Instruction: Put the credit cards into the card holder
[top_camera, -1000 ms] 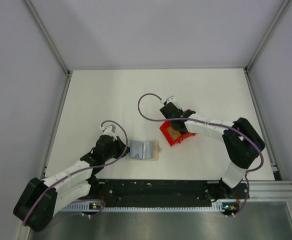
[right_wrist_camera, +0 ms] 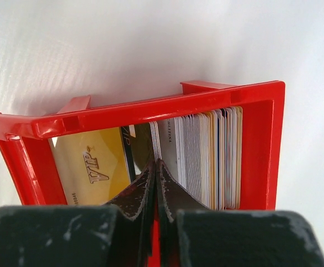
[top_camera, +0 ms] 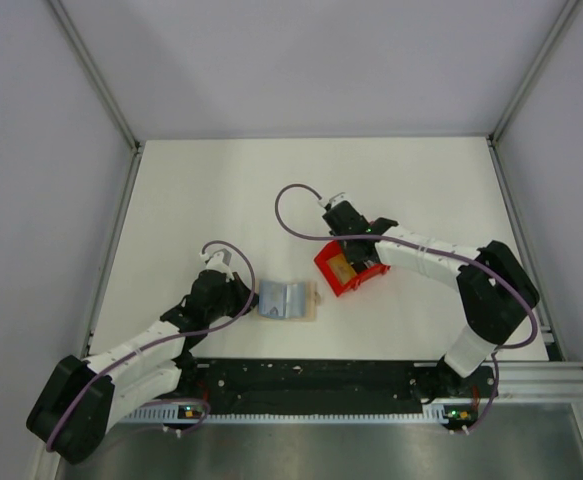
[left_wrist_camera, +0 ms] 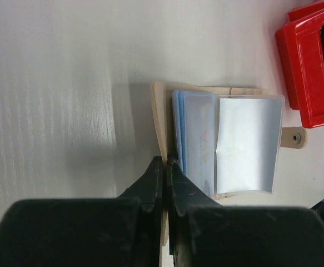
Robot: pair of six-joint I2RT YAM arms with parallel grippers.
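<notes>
A card holder (top_camera: 296, 301) with a tan cover lies opened, showing clear sleeves (left_wrist_camera: 249, 146) and bluish leaves. My left gripper is shut on the thin edge of its tan cover, at the holder's left side. The red tray (right_wrist_camera: 145, 114) holds a yellow card (right_wrist_camera: 89, 161) at one end and a row of cards on edge (right_wrist_camera: 209, 158) at the other. Over the gap between these, my right gripper is shut with nothing seen between its fingers. Its tips are at the cards, partly hiding them; whether they touch cannot be told.
The tray (top_camera: 339, 285) stands behind and to the right of the holder, partly covered by the right arm (top_camera: 426, 255) in the top view. A tan snap strap (left_wrist_camera: 293, 137) sticks out from the holder's right side. The white table (top_camera: 231, 180) is clear at the back.
The red tray has shifted slightly to the left and toward the front. My right arm has moved a little forward. My left arm and the holder are unmoved.
</notes>
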